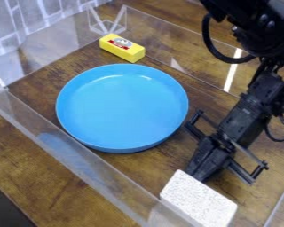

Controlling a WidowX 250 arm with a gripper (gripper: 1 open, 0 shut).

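My black gripper (209, 164) is low at the right, beside the blue plate and just behind a white speckled block (198, 198) at the bottom edge. The gripper is shut, and no object can be made out between its dark fingers. The blue plate (121, 105) lies on the wooden floor of a clear-walled enclosure. A yellow block (122, 48) with a red and white label sits at the back, above the plate.
Clear walls (52, 142) run along the left and front, with another at the back. Bare wood (43, 66) shows left of the plate and around the yellow block.
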